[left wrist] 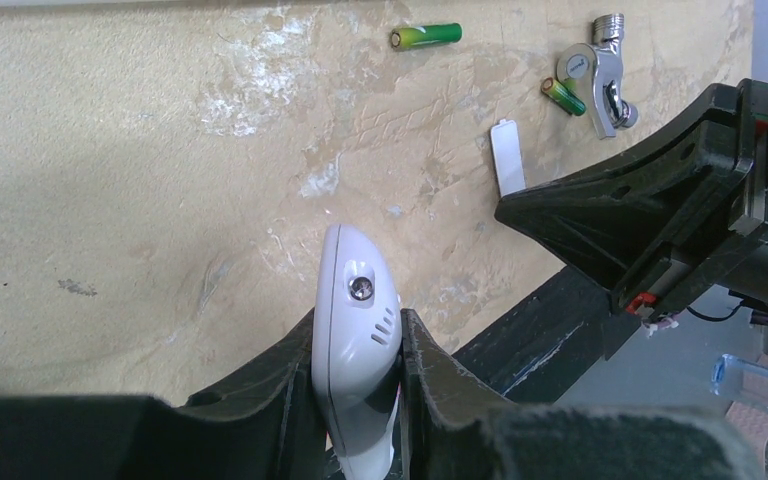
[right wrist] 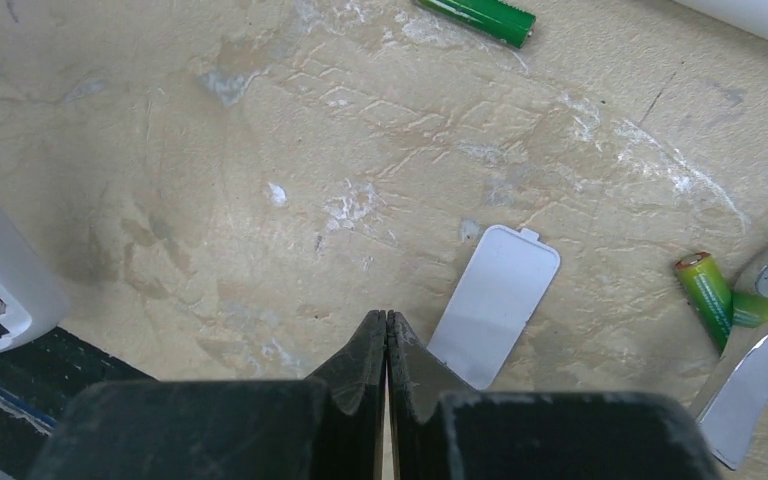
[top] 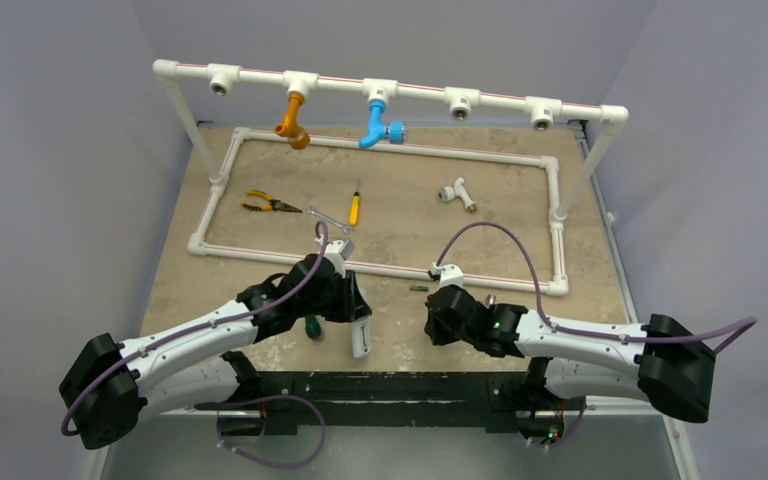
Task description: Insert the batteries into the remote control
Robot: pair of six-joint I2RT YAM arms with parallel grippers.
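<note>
The white remote is clamped in my left gripper; its battery bay with metal contacts faces up at the left of the right wrist view. My right gripper is shut, its fingertips pressed together with nothing between them. Just right of those tips, the white battery cover (right wrist: 500,300) lies on the table, outside the fingers. One green battery (right wrist: 480,16) lies apart at the top of that view. A second green battery (right wrist: 705,295) rests against the metal valve at the right, with its reflection in the shiny metal beside it.
The metal valve (right wrist: 760,340) sits right of the cover. A white pipe frame (top: 390,270) runs behind both arms. Beside the left arm is a dark green handle (top: 313,327). Bare table separates the remote from the cover.
</note>
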